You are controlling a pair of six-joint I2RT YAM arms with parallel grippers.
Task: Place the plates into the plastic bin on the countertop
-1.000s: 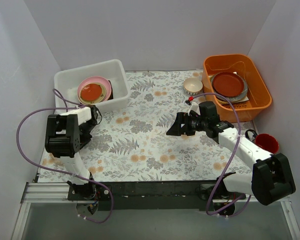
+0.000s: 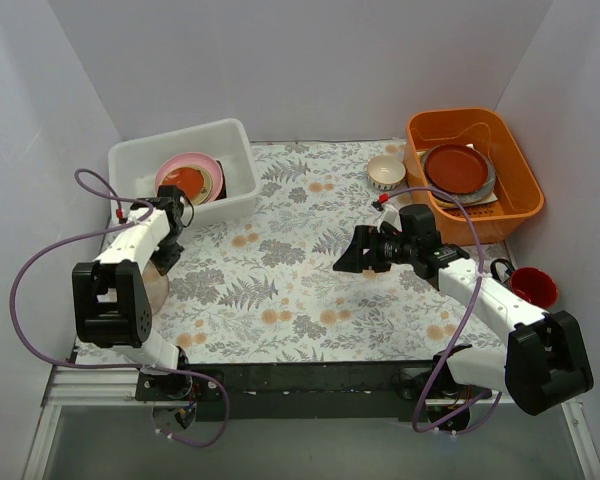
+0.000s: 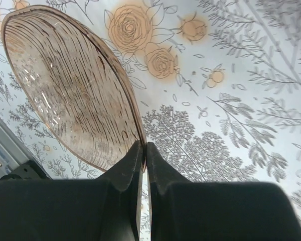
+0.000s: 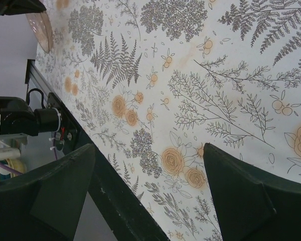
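A clear, brownish ribbed plate [image 3: 70, 85] hangs tilted in the left wrist view, its rim pinched by my left gripper. From above, part of this plate [image 2: 156, 288] shows beside the left arm at the left of the countertop, in front of the white plastic bin [image 2: 242, 165]. Inside that bin lie a pink plate [image 2: 202, 160] and an orange-red plate [image 2: 183, 182]. My right gripper is open over bare patterned cloth, nothing between its fingers.
An orange bin [image 2: 525, 185] at the back right holds a brown-red plate [image 2: 457, 168]. A white bowl [image 2: 386, 172] stands left of it, and a red mug [image 2: 533, 287] sits near the right wall. Mid-countertop is clear.
My left arm has swung and lifted the clear plate off the front left, toward the white bin; the cloth looks farther below it. The right arm has not moved.
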